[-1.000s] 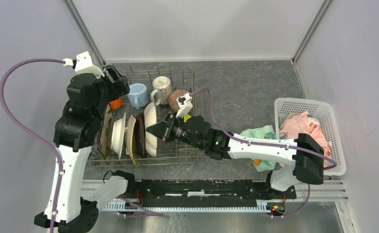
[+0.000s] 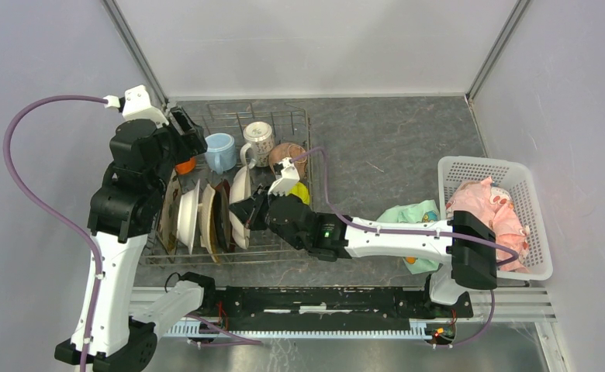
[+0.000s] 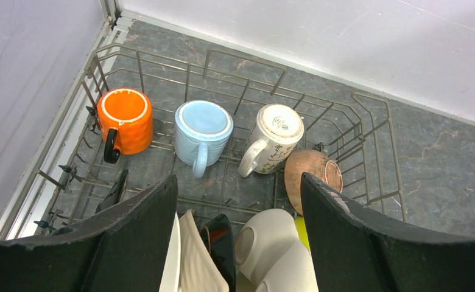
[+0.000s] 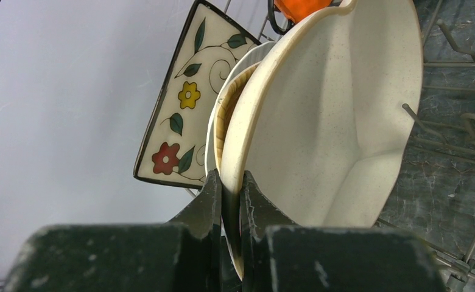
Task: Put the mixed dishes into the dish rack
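My right gripper is shut on the rim of a cream dish (image 4: 320, 115), which stands upright in the rack (image 2: 280, 116) beside several other plates, including a square flowered plate (image 4: 168, 140). My left gripper hangs open over the rack's left side, above the plates, with nothing seen between its fingers. In the back part of the rack are an orange mug (image 3: 125, 115), a blue mug (image 3: 201, 128), a patterned mug (image 3: 274, 131) and a wooden bowl (image 3: 302, 176).
A white basket (image 2: 540, 256) with pink cloths stands at the right. A green cloth (image 2: 408, 213) lies beside it. The floor behind, right of the rack, is clear.
My right gripper and arm have shifted slightly left and toward the front. The left arm has moved very slightly.
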